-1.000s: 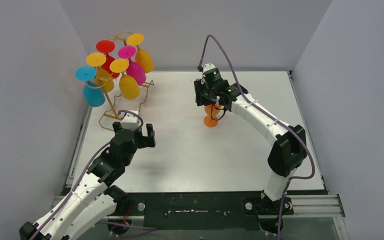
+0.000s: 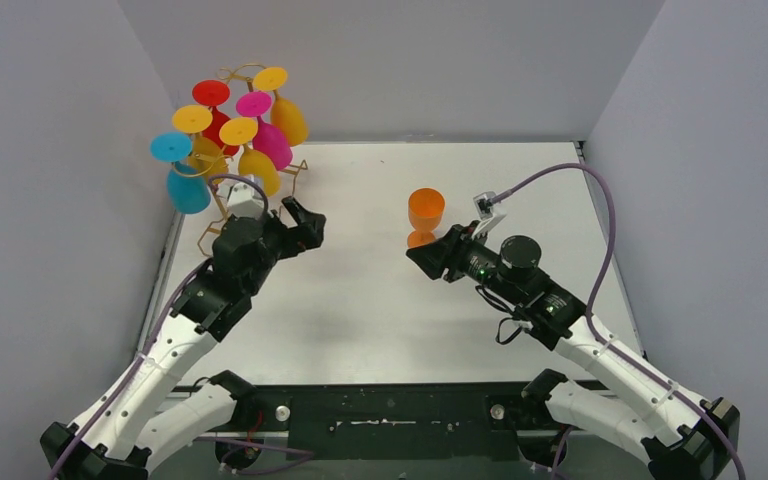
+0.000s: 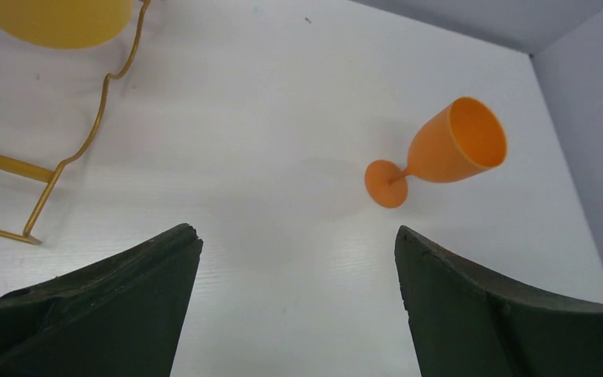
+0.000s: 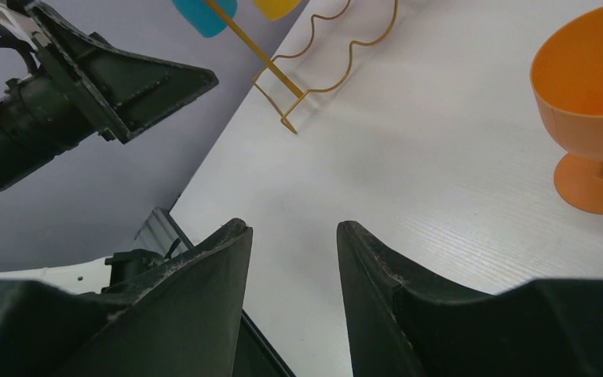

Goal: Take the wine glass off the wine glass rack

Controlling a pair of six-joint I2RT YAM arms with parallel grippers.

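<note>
An orange wine glass [image 2: 426, 207] stands upright on the white table, well away from the rack. In the left wrist view the orange glass [image 3: 440, 149] lies beyond the fingers, to the right. My left gripper [image 2: 313, 222] is open and empty, near the rack's front right. Over the table, just in front of the orange glass's foot, hangs my right gripper [image 2: 424, 266]. Its fingers [image 4: 232, 275] are part open with only table between them, and the glass [image 4: 597, 86] stands off to their right. The gold rack [image 2: 297, 178] holds several upside-down glasses.
Yellow, red, pink and blue glasses hang crowded on the rack, among them a yellow glass [image 2: 258, 172] at its front right. Grey walls [image 2: 720, 150] close in the sides and back. The table's front is clear.
My right gripper has moved from behind the orange glass toward the front of the table, uncovering its cup. My left gripper has gone up toward the rack and turned rightward.
</note>
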